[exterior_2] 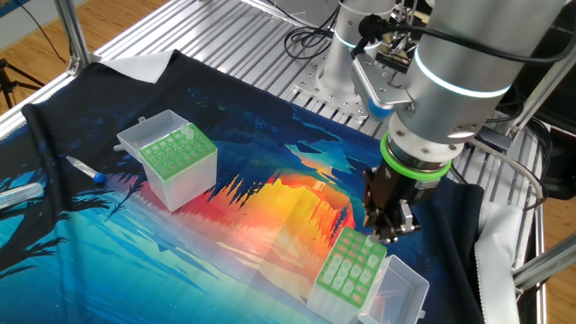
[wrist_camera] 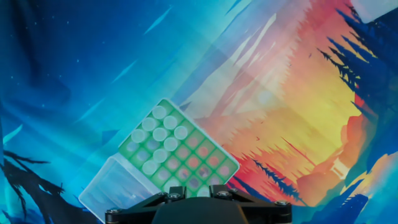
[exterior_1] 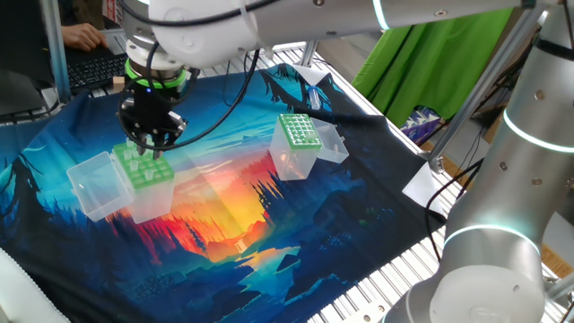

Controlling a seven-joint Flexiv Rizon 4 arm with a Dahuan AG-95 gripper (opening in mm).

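My gripper (exterior_1: 154,151) hangs over the far edge of a tube box with a green grid top (exterior_1: 143,168). In the wrist view, the gripper is partly open, with a clear gap between its fingertips. A pale round cap (wrist_camera: 203,193) shows in that gap; it appears to sit in the grid's corner, and nothing looks held. Several white caps (wrist_camera: 160,134) fill part of this grid; other cells look empty. A second green-topped box (exterior_2: 180,162) stands apart, a clear tube (exterior_2: 187,131) rising at its back edge.
Open clear lids (exterior_2: 396,290) (exterior_1: 332,142) stick out from the boxes. A pen-like tube with a blue end (exterior_2: 87,171) and another clear item (exterior_2: 20,194) lie on the patterned cloth (exterior_2: 261,225). Between the boxes the cloth is bare.
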